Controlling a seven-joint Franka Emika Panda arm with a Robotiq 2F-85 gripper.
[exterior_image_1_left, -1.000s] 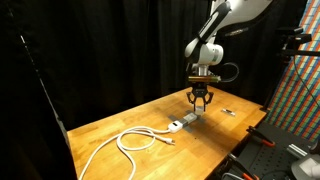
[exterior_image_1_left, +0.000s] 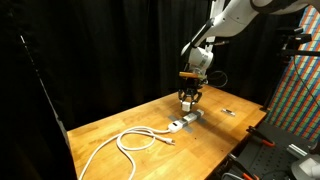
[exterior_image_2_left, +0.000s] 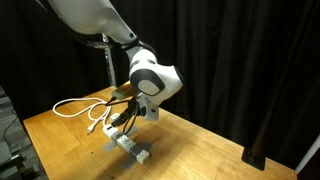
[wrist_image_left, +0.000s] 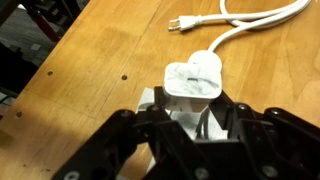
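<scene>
A white block (wrist_image_left: 193, 82), like a small plug adapter, is held between the dark fingers of my gripper, which is shut on it. Beneath lies a white power strip (exterior_image_1_left: 186, 121); in the wrist view the block and fingers cover much of it, and only its cable end shows clearly beyond the block. In exterior view 1 the block appears right over the strip's far part. Whether it touches the strip I cannot tell. The strip's white cable (exterior_image_1_left: 122, 142) loops over the wooden table and ends in a plug (wrist_image_left: 186, 23) with bare prongs.
Small items (exterior_image_1_left: 228, 112) lie on the table to the right of the strip in exterior view 1. A black stand (exterior_image_2_left: 253, 158) sits by the dark curtain. Much of the wooden table (exterior_image_2_left: 200, 155) is bare.
In exterior view 1 my gripper has moved left with the white block, over the strip. The strip and cable look unmoved.
</scene>
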